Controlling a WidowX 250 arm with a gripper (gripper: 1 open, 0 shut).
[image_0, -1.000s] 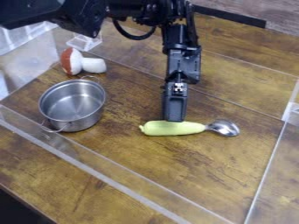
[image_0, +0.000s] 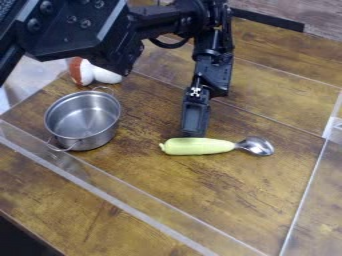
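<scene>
A pale yellow-green corn-like toy (image_0: 194, 146) lies on the wooden table, with a silver spoon (image_0: 257, 147) at its right end. My black gripper (image_0: 193, 122) hangs just behind the yellow-green toy, pointing down. Its fingers are seen from the side, so the gap between them is hard to see; nothing is visibly held. A steel pot (image_0: 83, 118) with wire handles stands to the left.
Red and white objects (image_0: 99, 73) lie at the back left, partly behind the arm. Clear plastic walls border the wooden surface (image_0: 201, 200). The front and right of the surface are mostly bare.
The upper arm has shifted toward the front left, and the gripper has tilted, its fingertips moving slightly left. The objects have not moved.
</scene>
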